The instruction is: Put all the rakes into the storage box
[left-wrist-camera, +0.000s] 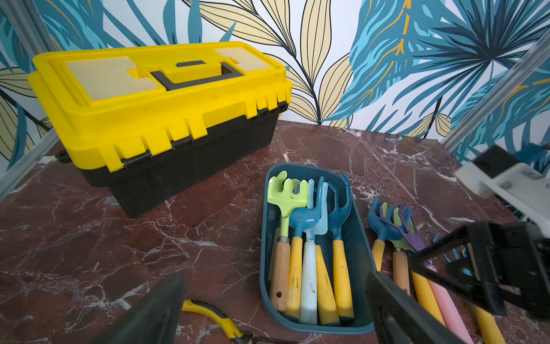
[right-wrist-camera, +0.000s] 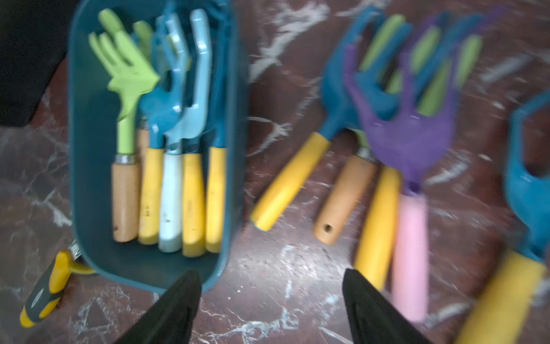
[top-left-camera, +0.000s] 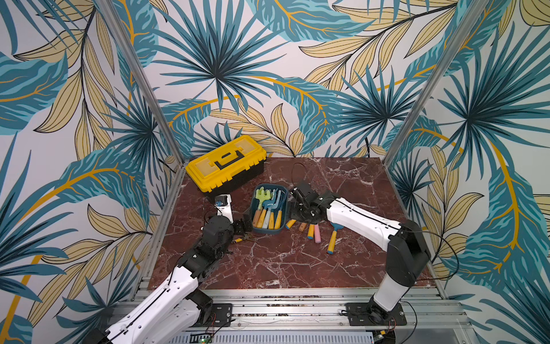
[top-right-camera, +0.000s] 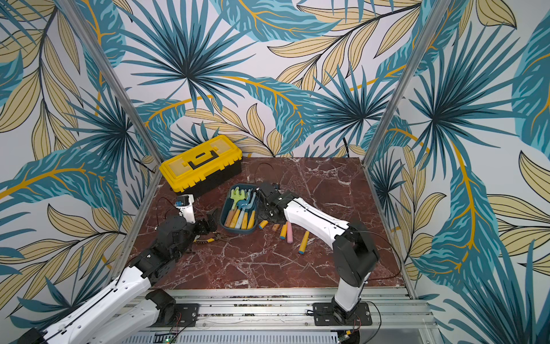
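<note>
Several small rakes lie heads-up in an open dark-blue storage box (right-wrist-camera: 91, 189), among them a green rake (right-wrist-camera: 129, 86) with a wooden handle. To its right, loose rakes overlap on the table: a purple rake (right-wrist-camera: 409, 137) with a pink handle on top, a blue rake (right-wrist-camera: 289, 177) with a yellow handle, and a wooden handle (right-wrist-camera: 346, 197). Over the gap between box and pile hovers my right gripper, open and empty, its arm hiding the rake heads in the top left view. My left gripper is open and empty, just left of the box.
A closed yellow-and-black toolbox (left-wrist-camera: 172, 109) stands behind and left of the box. A yellow-black tool (right-wrist-camera: 48, 289) lies left of the box near my left gripper. Another blue rake (right-wrist-camera: 530, 195) lies apart on the right. The front of the table is clear.
</note>
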